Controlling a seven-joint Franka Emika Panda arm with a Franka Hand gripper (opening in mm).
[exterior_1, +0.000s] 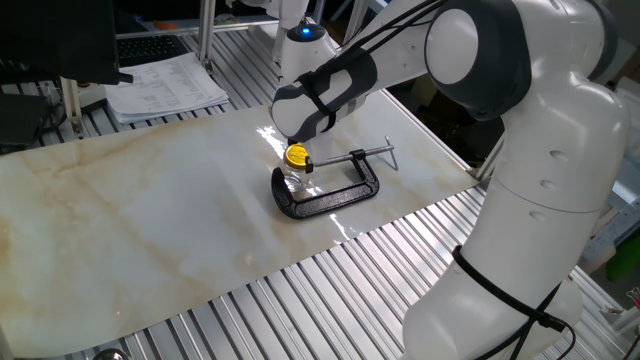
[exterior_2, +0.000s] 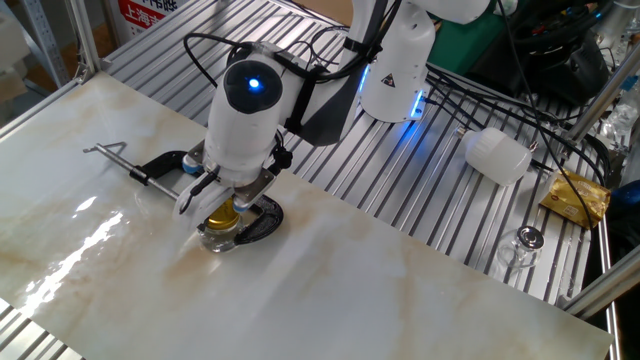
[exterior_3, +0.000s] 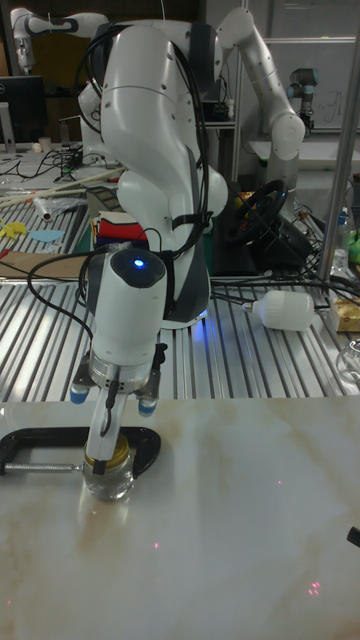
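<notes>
A small clear jar with a yellow-gold lid (exterior_1: 297, 156) stands upright on the marbled board. It sits in the mouth of a black C-clamp (exterior_1: 330, 203), between the frame's end and the screw. My gripper (exterior_2: 215, 208) points down at the jar's lid (exterior_2: 224, 216), with one pale finger (exterior_2: 192, 199) beside it. In the third exterior view, the finger's dark tip (exterior_3: 99, 466) overlaps the front of the glass jar (exterior_3: 110, 487). The other finger is largely hidden behind the hand and lid, so how far apart my gripper's fingers stand and any grip on the lid are unclear.
Much of the marbled board (exterior_1: 130, 230) is bare. On the slatted table beyond lie a white bulb-shaped object (exterior_2: 497, 156), a yellow packet (exterior_2: 575, 197) and a small glass jar (exterior_2: 522, 246). Papers (exterior_1: 165, 88) lie beyond the board's edge.
</notes>
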